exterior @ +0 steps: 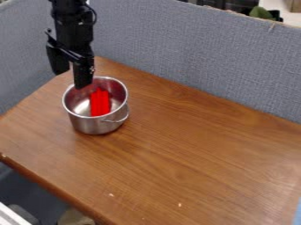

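A steel pot (115, 119) with a wire handle stands on the left part of the wooden table. Inside it is a red object (100, 103). My gripper (80, 77), black, is open and hangs over the back left of the pot, its lower end at about the rim, apart from the red object as far as shows.
Grey padded walls border the table at the back and left. The middle and right of the table are bare and free. Some clutter lies off the table at the lower left.
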